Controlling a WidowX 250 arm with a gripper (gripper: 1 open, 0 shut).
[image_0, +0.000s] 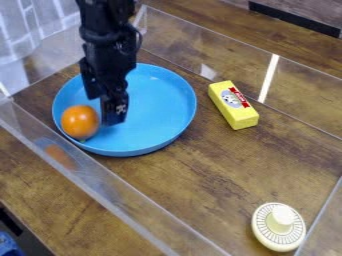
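My dark gripper (104, 98) reaches down from the top over the left part of a blue plate (160, 130), just above and behind an orange ball (80, 121) that rests near the plate's left side. The fingers look parted, one hanging close to the ball's upper right; nothing clearly sits between them.
A yellow box (233, 105) lies right of the plate on the wooden table (187, 200). A cream round object (278, 226) is at the lower right. Clear walls border the left and back. The middle right of the table is free.
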